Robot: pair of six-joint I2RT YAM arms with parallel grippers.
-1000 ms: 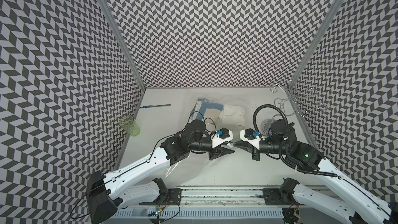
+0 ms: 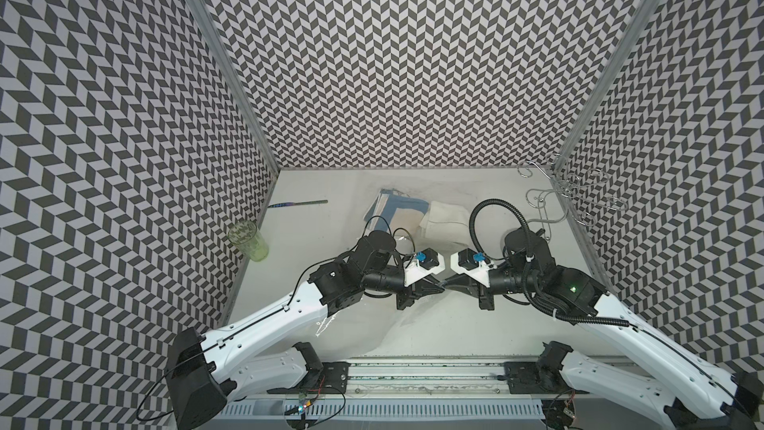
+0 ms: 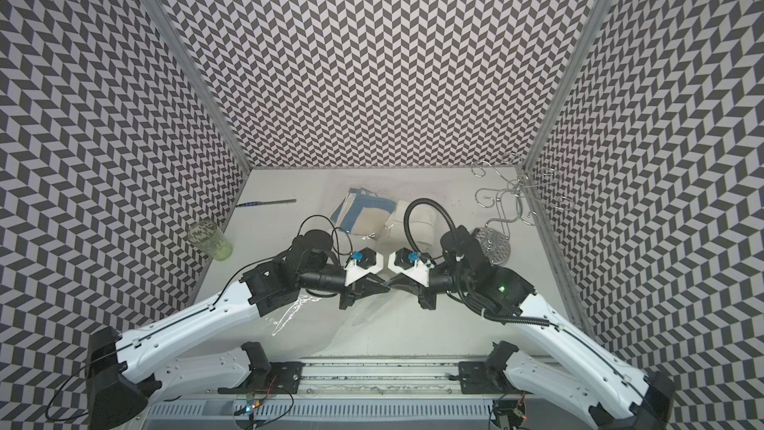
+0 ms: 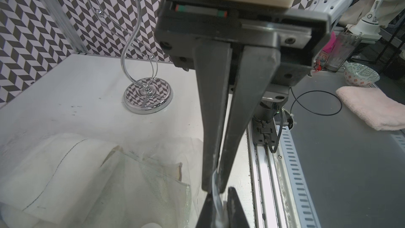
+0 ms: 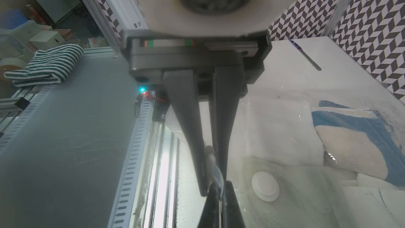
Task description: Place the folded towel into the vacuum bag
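Observation:
The clear vacuum bag (image 5: 265, 185), showing its round white valve, lies across the table. Folded towels show through or under clear film: a blue-and-beige towel (image 2: 398, 212) and a white towel (image 2: 445, 223); how far inside they are is hard to tell. My left gripper and right gripper meet tip to tip at the bag's near side. A thin translucent strip of bag edge stands between the left fingertips, which are close together; whether they pinch it does not show. The right fingers are shut on the same edge.
A green-tinted glass (image 2: 249, 240) stands at the left, with a blue pen-like stick (image 2: 297, 204) behind it. A chrome wire stand (image 4: 147, 95) occupies the right side. The rail (image 2: 429, 370) borders the front.
Both arms have shifted slightly left, the right one more. The left fingers, wide apart one second ago, came together and now sit close. Both towels have stayed put.

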